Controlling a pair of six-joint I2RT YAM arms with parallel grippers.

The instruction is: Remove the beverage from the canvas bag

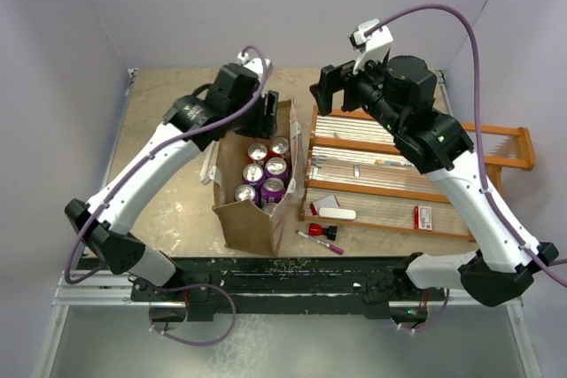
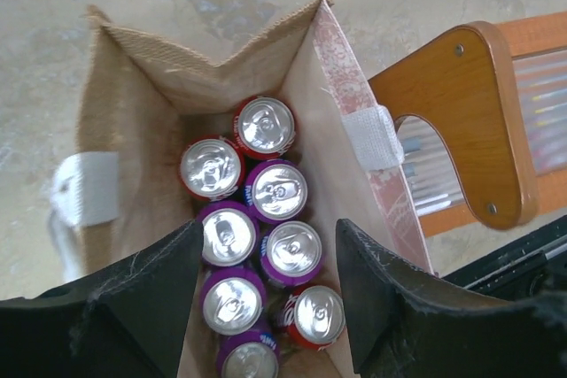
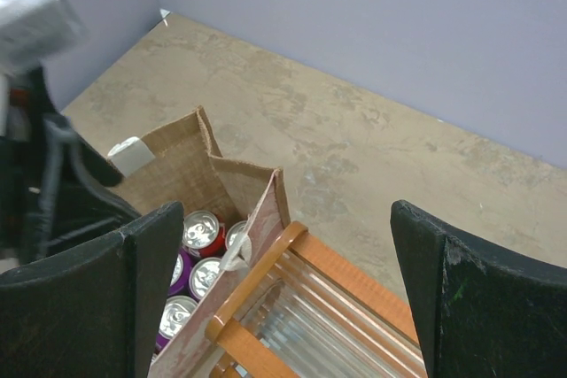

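Observation:
The tan bag [image 1: 239, 227] stands left of centre on the table, holding several red and purple drink cans [image 2: 280, 190], seen from above in the left wrist view. My left gripper hangs over the bag's opening, fingers apart, cans visible below and between them, none grasped. My right gripper [image 1: 332, 86] is raised over the wooden rack to the bag's right, fingers apart and empty.
A wooden rack [image 1: 399, 192] fills the right of the table. A red object [image 1: 322, 231], a marker [image 1: 319, 243] and a white eraser [image 1: 337, 214] lie near the front. The table's left is clear.

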